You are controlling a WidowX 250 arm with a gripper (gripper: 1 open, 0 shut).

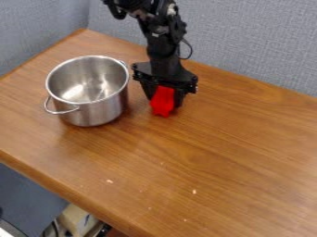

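Observation:
My black gripper (162, 91) hangs over the wooden table at the back middle, shut on a red object (162, 104) held low, at or just above the surface; whether it touches is unclear. A steel pot (87, 93) with wire handles stands just to the left of the gripper.
The wooden table (210, 167) is clear to the right and in front. A grey padded wall (247, 46) rises behind it, and a grey area with some cables shows past the table's lower left edge.

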